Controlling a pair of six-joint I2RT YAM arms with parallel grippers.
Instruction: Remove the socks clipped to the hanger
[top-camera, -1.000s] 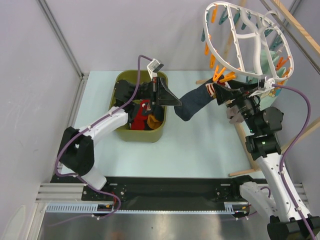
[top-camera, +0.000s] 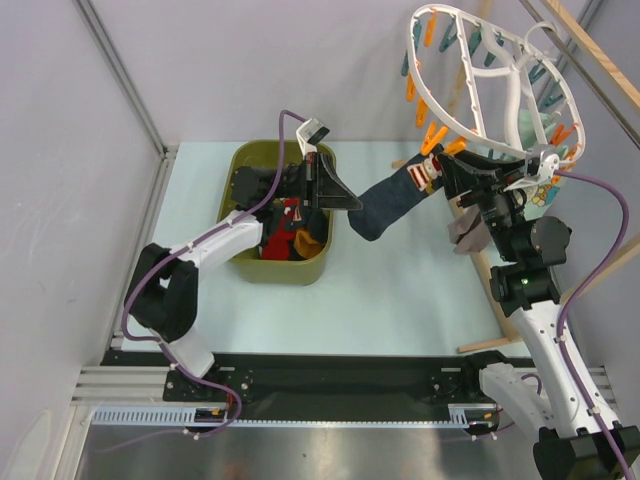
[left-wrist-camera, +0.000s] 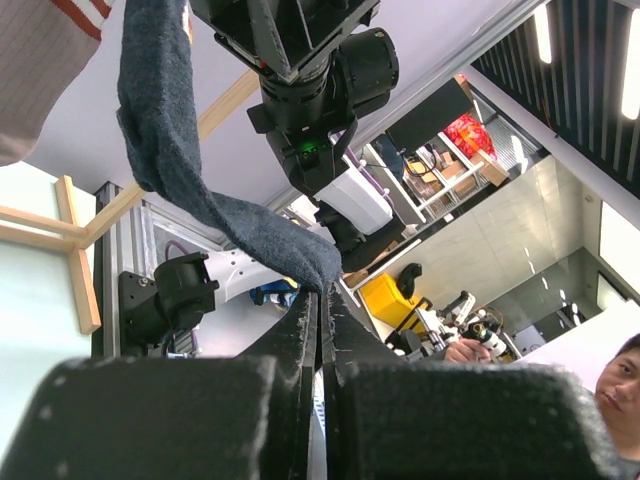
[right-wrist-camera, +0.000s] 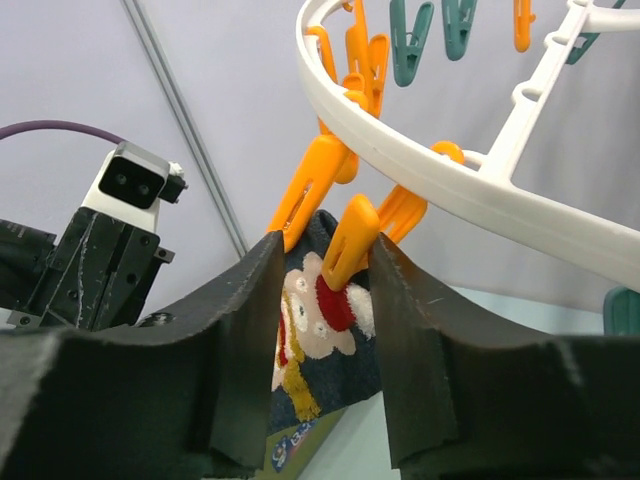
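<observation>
A dark navy sock (top-camera: 392, 204) with a patterned cuff hangs stretched sideways at two orange clips on the rim of the white round hanger (top-camera: 433, 108). My left gripper (top-camera: 357, 203) is shut on the sock's toe end; in the left wrist view, the navy fabric (left-wrist-camera: 190, 170) runs up from its fingertips. Up at the cuff, my right gripper is part open, its fingers on either side of one orange clip (right-wrist-camera: 350, 243). The other orange clip (right-wrist-camera: 308, 190) leans beyond the left finger. Whether the cuff is still pinched in both clips cannot be told.
An olive bin (top-camera: 285, 271) holding red, orange and dark socks stands under my left arm. More socks hang at the hanger's right, including a greyish one (top-camera: 469, 231) near the wooden stand (top-camera: 490, 290). The white table (top-camera: 400, 310) is clear in front.
My right gripper has shifted slightly right and up along the cuff, and the sock and clips have moved a little with it. My left gripper stays at the toe end.
</observation>
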